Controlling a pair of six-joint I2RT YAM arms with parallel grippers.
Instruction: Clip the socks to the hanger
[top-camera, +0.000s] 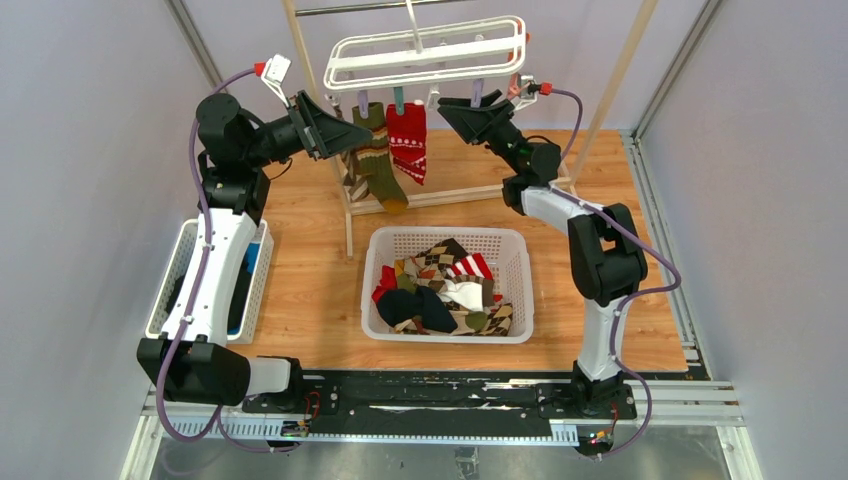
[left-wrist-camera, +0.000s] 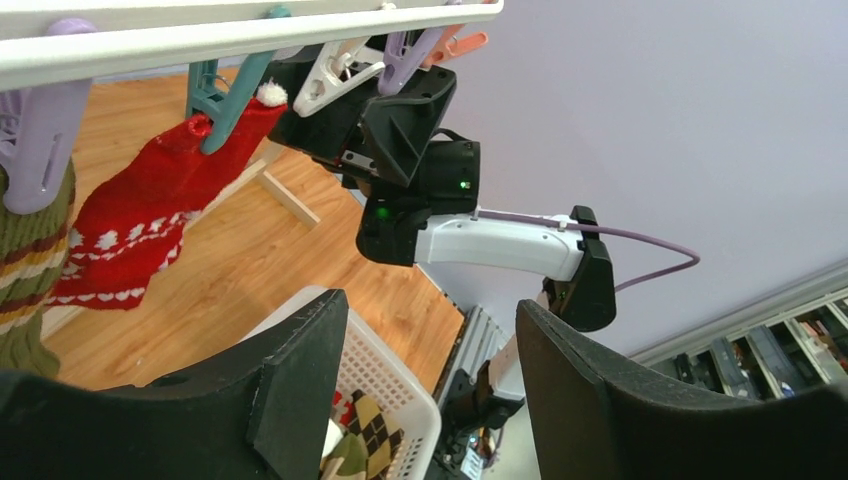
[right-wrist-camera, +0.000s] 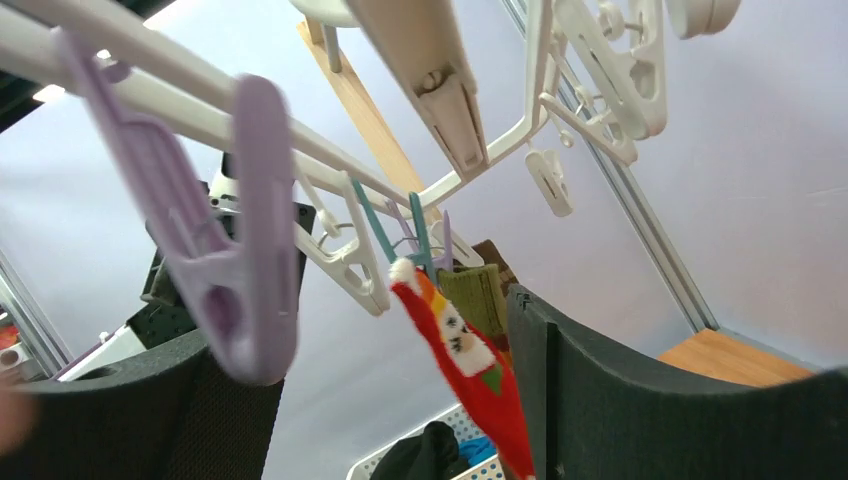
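From the white hanger (top-camera: 430, 52) hang a green striped sock (top-camera: 376, 160) and a red patterned sock (top-camera: 407, 140), the red one held by a teal clip (left-wrist-camera: 238, 100). My left gripper stands open left of the socks, nothing between its fingers. My right gripper is open too, under the hanger's right part. In the right wrist view a purple clip (right-wrist-camera: 262, 240) looms close above its left finger, and an empty white clip (right-wrist-camera: 355, 265) hangs farther along. The red sock (right-wrist-camera: 465, 365) shows behind the right finger, partly hidden.
A white basket (top-camera: 520, 290) of mixed socks stands below on the wooden table. A second basket (top-camera: 262, 280) with dark items sits beneath the left arm. The hanger's wooden stand (top-camera: 460, 196) crosses behind. Bare table lies right of the sock basket.
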